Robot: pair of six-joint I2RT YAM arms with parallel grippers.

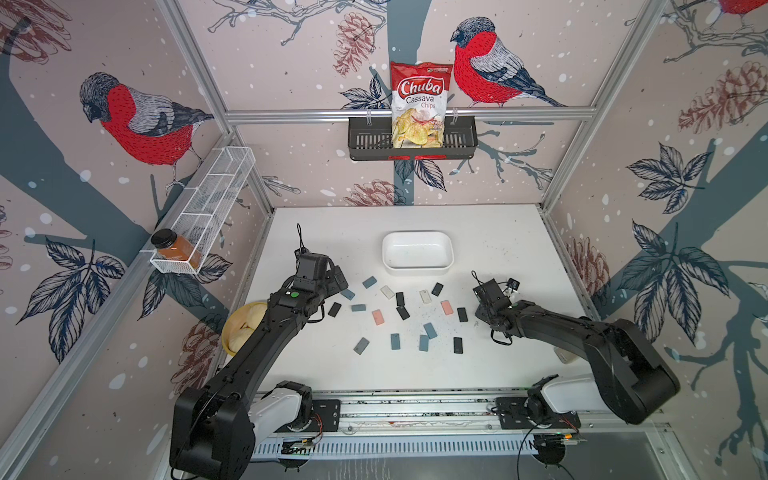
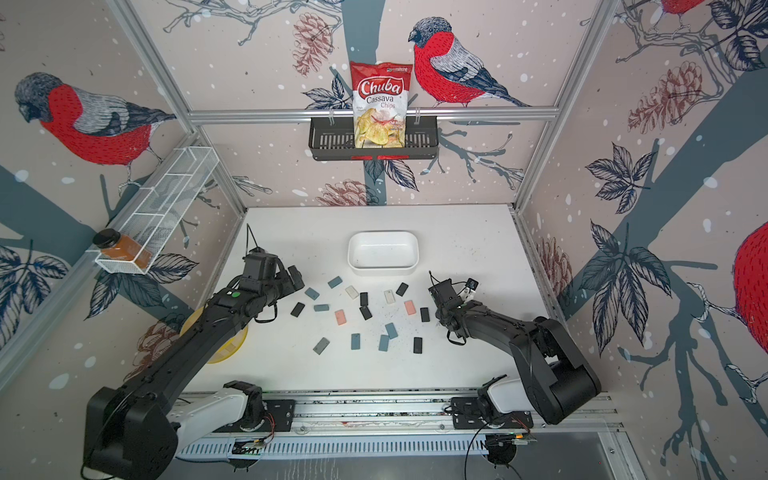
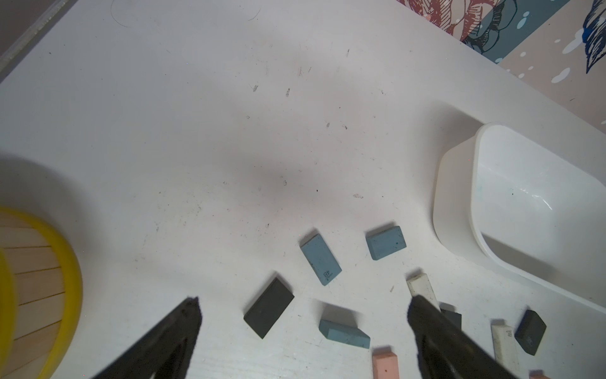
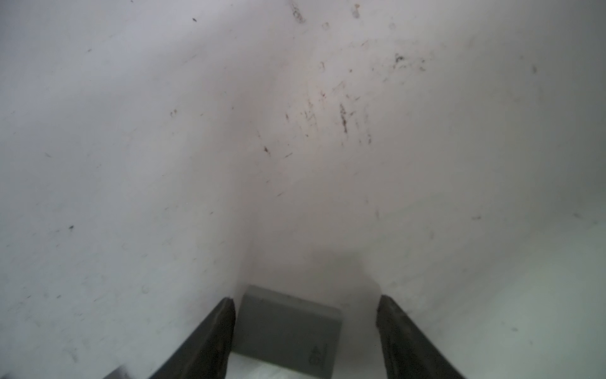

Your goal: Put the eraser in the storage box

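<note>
Several erasers in black, blue, pink and white lie scattered on the white table, such as a blue one [image 3: 320, 259] and a black one [image 3: 269, 307]. The white plastic box [image 1: 417, 252] stands empty behind them. My left gripper hangs open above the table's left side with nothing held. My right gripper is low over the table's right side, its fingers part open around a dark grey-green eraser [image 4: 284, 328]; the left finger is at the eraser's edge, a gap shows at the right one.
A yellow-rimmed bowl [image 3: 70, 284] stands at the left edge. A wire rack with a jar [image 1: 176, 248] hangs on the left wall, a black basket with chips [image 1: 412, 140] on the back rail. The table's back is mostly clear.
</note>
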